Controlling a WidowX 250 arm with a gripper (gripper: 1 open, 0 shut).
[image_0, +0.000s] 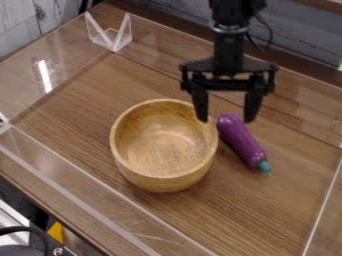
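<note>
My black gripper hangs over the back centre of the wooden table, its dark fingers spread open with nothing visible between them. Just below and right of it lies a purple eggplant with a teal tip, pointing toward the front right. A yellow bowl sits left of the eggplant, empty, below the gripper's left side.
A clear plastic V-shaped piece stands at the back left. Dark cable or hardware shows at the bottom left corner. The table's left and right areas are bare wood.
</note>
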